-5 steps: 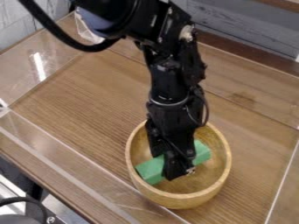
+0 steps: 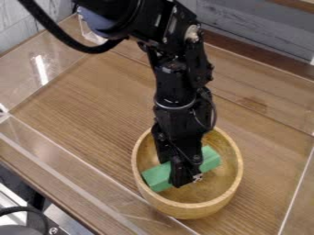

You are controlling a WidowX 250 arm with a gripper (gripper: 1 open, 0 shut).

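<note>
A black robot arm reaches down from the top of the camera view into a round wooden bowl (image 2: 221, 195) at the lower middle. Its gripper (image 2: 185, 173) is inside the bowl, shut on a green block (image 2: 159, 178), which lies tilted low in the bowl and shows on both sides of the fingers. The fingertips are partly hard to make out against the block.
The bowl stands on a wooden table (image 2: 73, 110) with a clear plastic edge at the lower left. The table is bare to the left and right of the bowl. A pale panelled wall runs along the back, and a black cable loops at the lower left.
The upper arm and wrist have shifted slightly. The gripper and green block remain in the bowl in about the same place.
</note>
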